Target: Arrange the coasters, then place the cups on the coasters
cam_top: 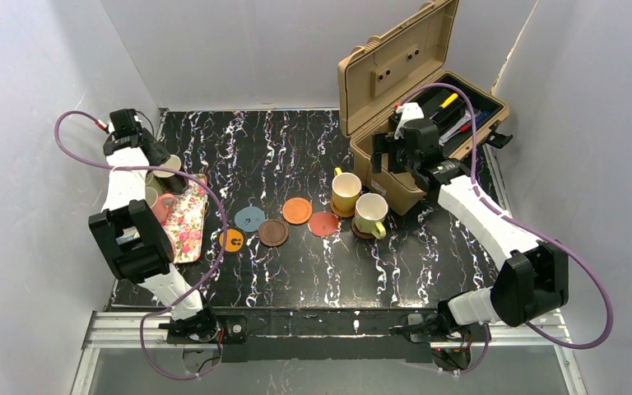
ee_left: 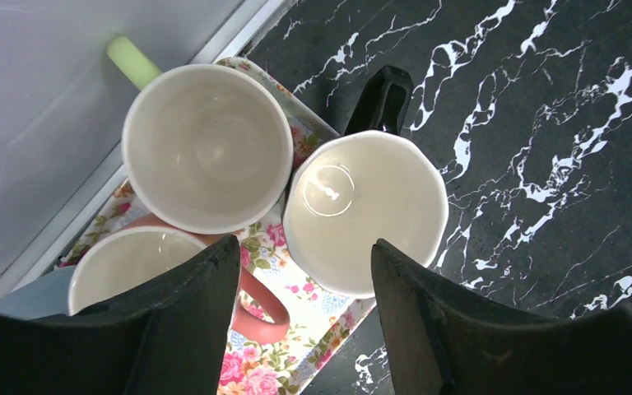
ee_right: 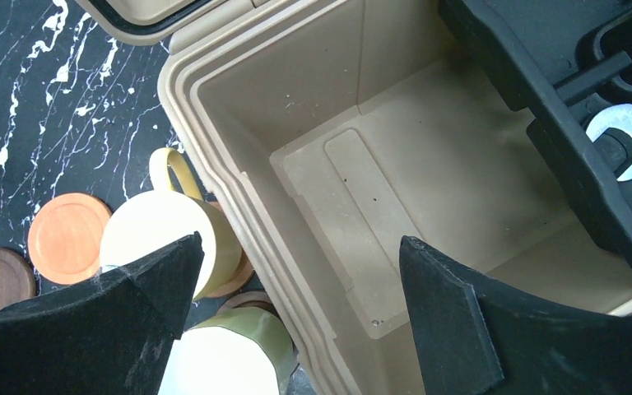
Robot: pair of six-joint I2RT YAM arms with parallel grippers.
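Above a floral tray [ee_left: 251,374] at the far left, my left gripper hangs with its fingers apart and nothing between them. Facing it in the left wrist view is a cup with a black handle [ee_left: 366,214]; beside that stand a green-handled cup [ee_left: 207,148] and a pink-handled cup [ee_left: 132,263]. In the top view, loose coasters lie mid-table: blue [cam_top: 249,219], brown [cam_top: 273,232], orange [cam_top: 297,211], red [cam_top: 323,224] and yellow-orange [cam_top: 231,240]. A yellow cup [cam_top: 346,191] and a green cup [cam_top: 370,215] stand on coasters. My right gripper is open and empty over the case.
The open tan case [cam_top: 395,181] takes up the back right, its lid [cam_top: 395,62] raised. A black tool tray [ee_right: 535,90] sits inside it. Bare marbled table lies behind the coasters and along the front. Walls close in the left and right sides.
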